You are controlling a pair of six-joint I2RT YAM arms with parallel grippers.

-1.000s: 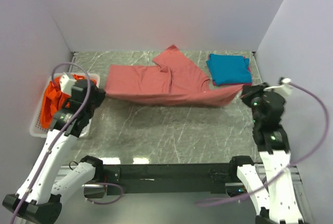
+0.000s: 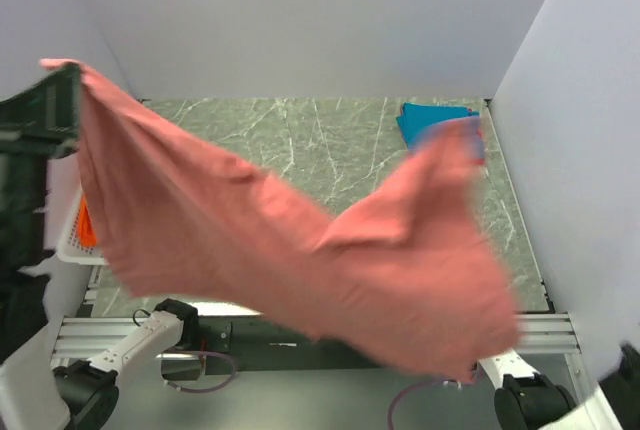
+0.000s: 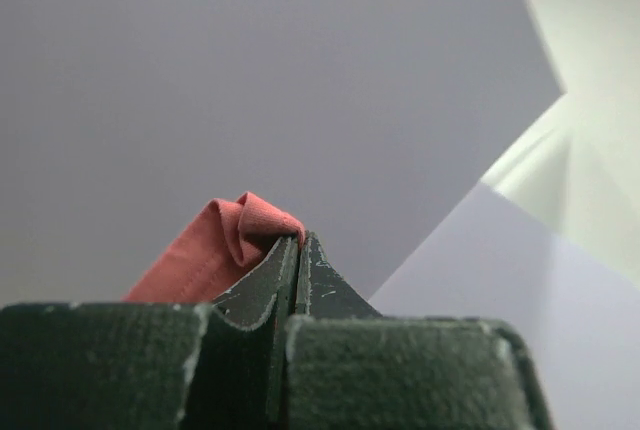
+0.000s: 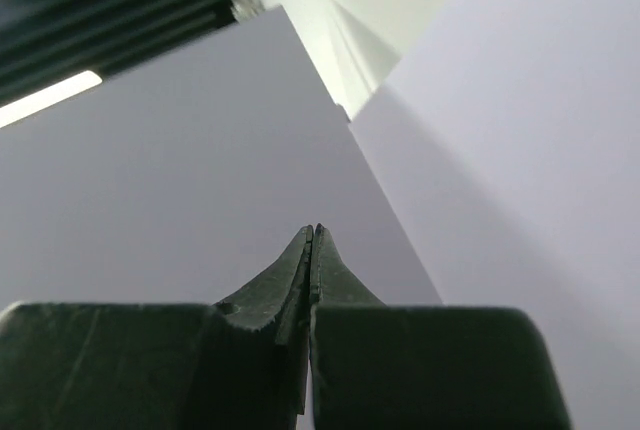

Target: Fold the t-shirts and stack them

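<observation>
A salmon-pink t-shirt (image 2: 240,220) hangs in the air across the top view, its right part blurred and swinging free. My left gripper (image 2: 72,100) is raised at the far left with a corner of the shirt at its tips. In the left wrist view a fold of pink cloth (image 3: 245,230) is pinched between the tips of that gripper, which is shut. My right gripper is shut with nothing showing between its fingers; no cloth appears in the right wrist view. In the top view the right gripper is out of frame.
Folded blue cloth (image 2: 435,120) lies at the back right of the marble-patterned table (image 2: 320,140), partly behind the shirt. A white basket (image 2: 72,240) with orange cloth (image 2: 86,225) stands at the left, mostly hidden. Walls enclose the back and sides.
Both arms rose, lifting and stretching the shirt off the table. Since about a second ago its right end has come away from my right gripper, and the cloth now hangs further toward the front.
</observation>
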